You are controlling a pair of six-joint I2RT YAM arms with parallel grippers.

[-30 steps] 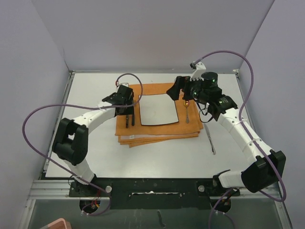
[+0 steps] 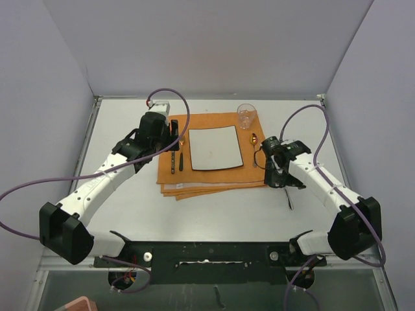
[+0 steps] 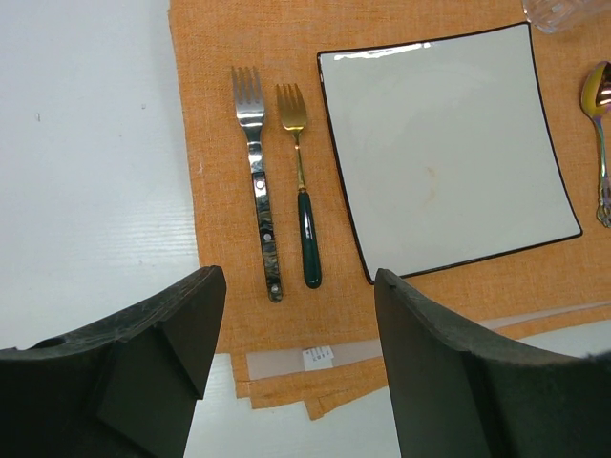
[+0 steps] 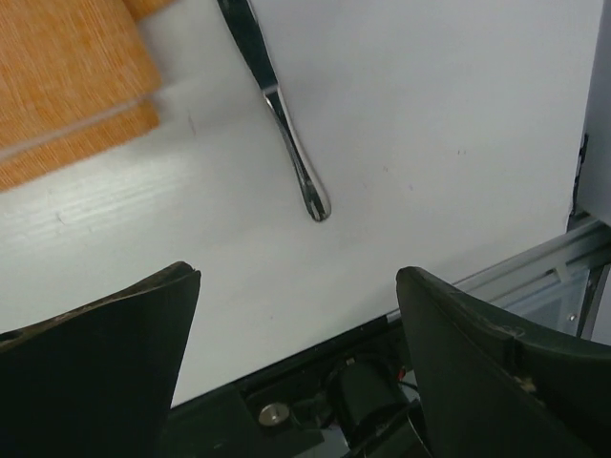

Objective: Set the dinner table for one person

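Note:
On the orange mat [image 2: 227, 175] lie a square plate [image 2: 214, 148], with a silver-and-black fork [image 3: 263, 219] and a gold-and-green fork [image 3: 307, 239] side by side on its left, and a gold spoon [image 2: 255, 150] on its right. A clear glass [image 2: 246, 115] stands at the back right. A knife [image 4: 286, 134] lies on the white table, right of the mat. My left gripper is open above the forks, holding nothing. My right gripper is open over the knife's side of the table, empty between its fingers.
Further orange mat layers show under the front edge. The white table [image 2: 110, 207] is clear at front and left. Grey walls bound the back and sides; a pink bin [image 2: 78, 306] sits below the front left corner.
The left arm has risen and come toward the front, away from the forks. The right gripper has moved from over the plate and glass area toward the front right, near the knife.

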